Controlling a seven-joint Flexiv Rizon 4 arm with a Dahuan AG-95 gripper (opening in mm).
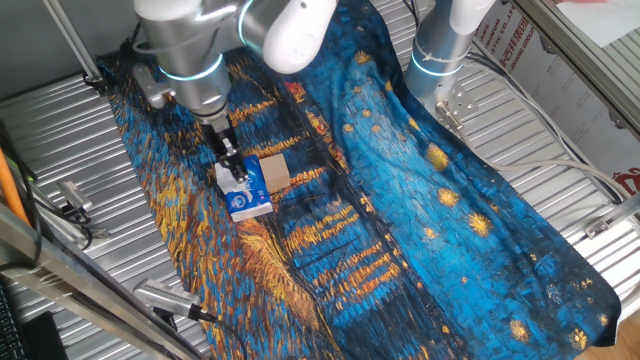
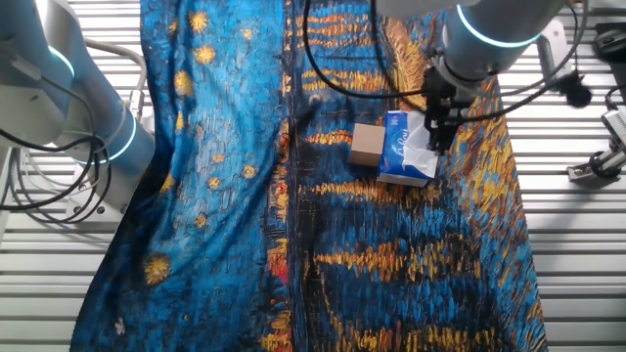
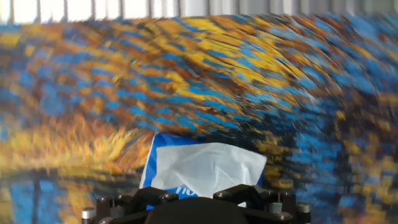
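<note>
A blue-and-white packet [image 1: 252, 203] lies on the patterned cloth, its white part towards my gripper [image 1: 240, 174]. Against the packet's side sits a small brown box [image 1: 275, 173], also visible in exterior view 2 as a brown block [image 2: 367, 144] left of the packet [image 2: 403, 156]. My gripper reaches down over the packet's white end; whether it touches is unclear. In the wrist view, a gap separates the two fingers [image 3: 149, 196], and the packet's white face [image 3: 208, 165] shows beyond them. Nothing appears clamped between them.
A dark blue starry cloth [image 1: 480, 240] covers much of the slatted metal table [image 1: 60, 130]. My own arm's base [image 1: 437, 65] stands at the back right. A grey handheld device [image 1: 165, 298] with a cable lies at the near left. Cloth around the packet and brown box is clear.
</note>
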